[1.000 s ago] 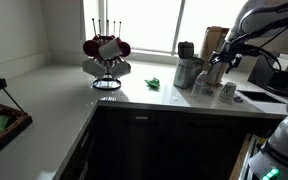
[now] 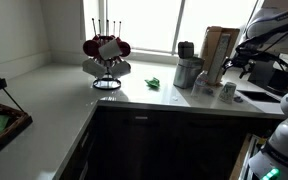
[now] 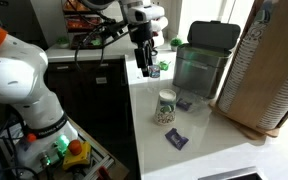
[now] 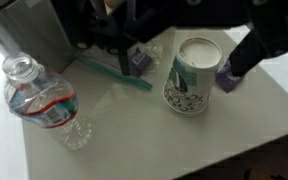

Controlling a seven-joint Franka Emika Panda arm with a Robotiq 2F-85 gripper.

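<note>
My gripper hangs open above the counter, its dark fingers empty. In the wrist view, a white and green can-shaped container stands upright below and between the spread fingers, apart from them. It also shows in exterior view 2 as a cup-like container, in front of and lower than the gripper. A clear plastic bottle with a red and blue label stands to the left in the wrist view. Small purple packets lie near the container; one packet is plain on the counter in exterior view 2.
A grey bin with a dark lid and a tall brown corrugated piece stand behind. To the left in exterior view 1, a rack holds dishes near a green item. The long counter between is mostly clear.
In exterior view 1 the gripper has moved right, from near the bin and bottle to beyond the container. The objects on the counter look unmoved.
</note>
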